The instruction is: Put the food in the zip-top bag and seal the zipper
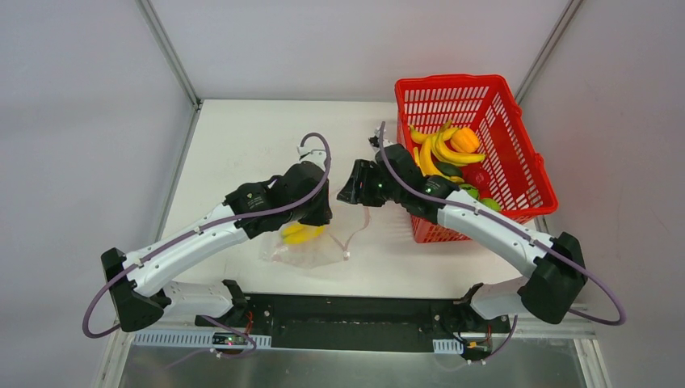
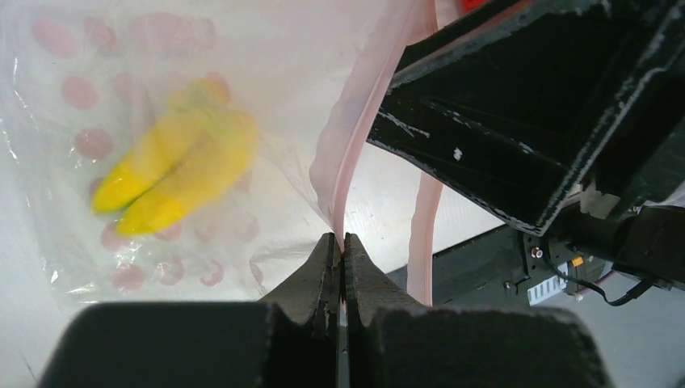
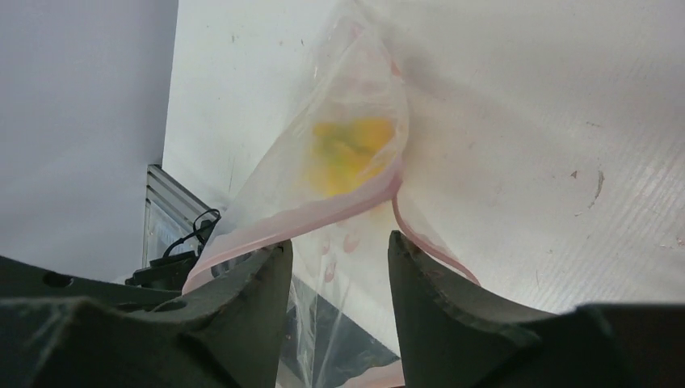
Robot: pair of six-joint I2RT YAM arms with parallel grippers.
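The yellow bananas (image 2: pixel 182 162) lie inside the clear zip top bag (image 2: pixel 81 267), seen blurred through its dotted plastic. In the top view they show as a yellow patch (image 1: pixel 300 233) just below my left gripper (image 1: pixel 327 223). That gripper is shut on the bag's pink zipper edge (image 2: pixel 353 153), which rises from its fingertips (image 2: pixel 327 267) in the left wrist view. The bag mouth gapes beside it. My right gripper stands open at the mouth, nothing gripped between its fingers; bag film and the pink edge show beyond them.
At the right stands a red basket (image 1: pixel 517 153) with more bananas, an orange pepper (image 1: pixel 464 140) and green and red produce. It sits close to the right arm. The white table (image 1: pixel 242 137) is clear at the back left and along the front.
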